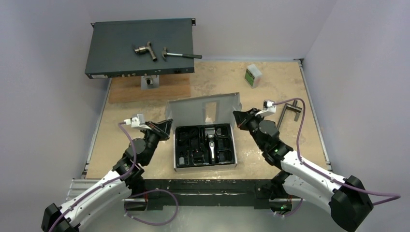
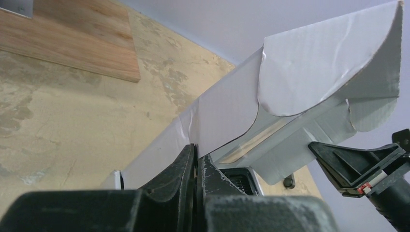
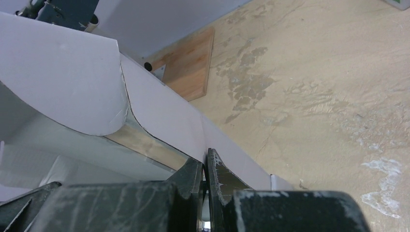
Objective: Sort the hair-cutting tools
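In the top view, an open white box (image 1: 180,169) on the table has a black tray inside. In it lie a silver and black hair clipper (image 1: 211,145) and several dark attachments. Its lid (image 1: 188,111) leans up from the far side. My left gripper (image 1: 170,122) is at the lid's left edge, my right gripper (image 1: 235,114) at its right edge. Both are shut. In the left wrist view the closed fingertips meet the lid (image 2: 227,106); the right wrist view shows the same on the other side. Whether cardboard is pinched between the fingers cannot be told.
A dark rack unit (image 1: 140,43) at the back left carries a metal pipe piece (image 1: 145,50) and a hammer (image 1: 179,55). A white and green box (image 1: 253,76) stands at the back right. A metal tool (image 1: 290,108) lies right of the right arm. Front table corners are clear.
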